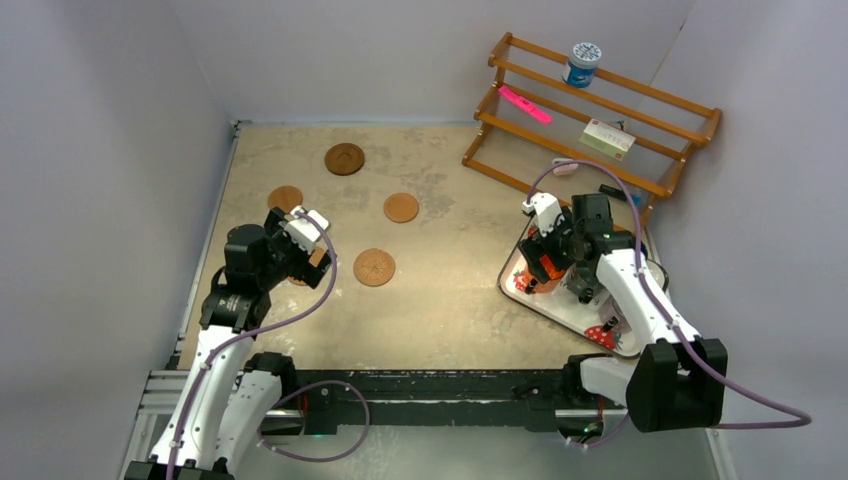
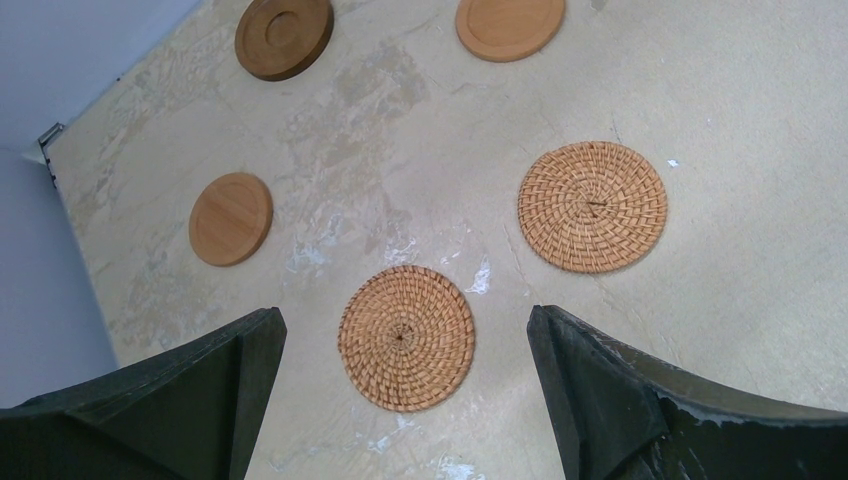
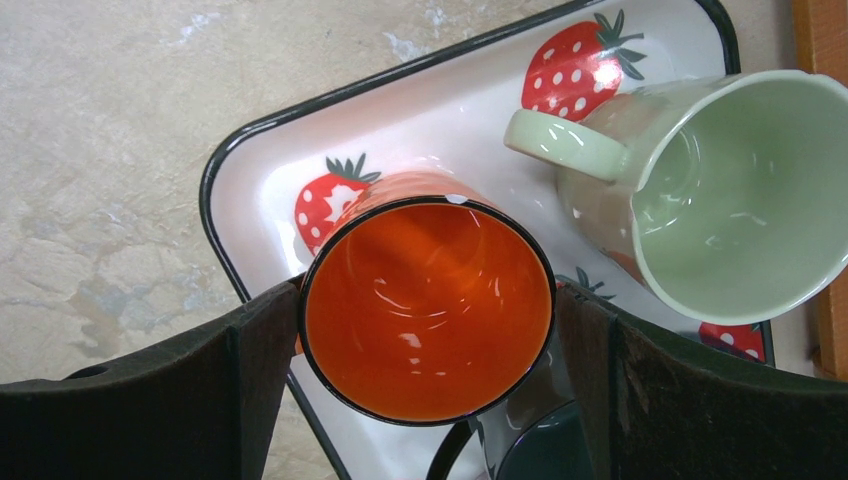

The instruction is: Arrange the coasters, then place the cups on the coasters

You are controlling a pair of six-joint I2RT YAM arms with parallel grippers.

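An orange-lined cup [image 3: 430, 310] with a black rim stands on the strawberry tray [image 3: 250, 170]. Around it, my right gripper is open, one finger at each side of the rim; whether the pads touch the cup I cannot tell. Several coasters lie on the left half of the table: woven ones [image 2: 592, 206], flat wooden ones [image 2: 231, 219] and a dark wooden one [image 2: 284, 38]. My left gripper hangs open above a woven coaster [image 2: 405, 338], with nothing held. From above, the right arm partly covers the orange cup [image 1: 545, 284].
A pale green cup [image 3: 740, 190] and a dark-lined cup [image 3: 550, 445] crowd the orange cup on the tray. Behind the tray, a wooden rack [image 1: 600, 100] holds a blue jar [image 1: 582, 65] and a box [image 1: 607, 139]. The table's middle [image 1: 450, 270] is clear.
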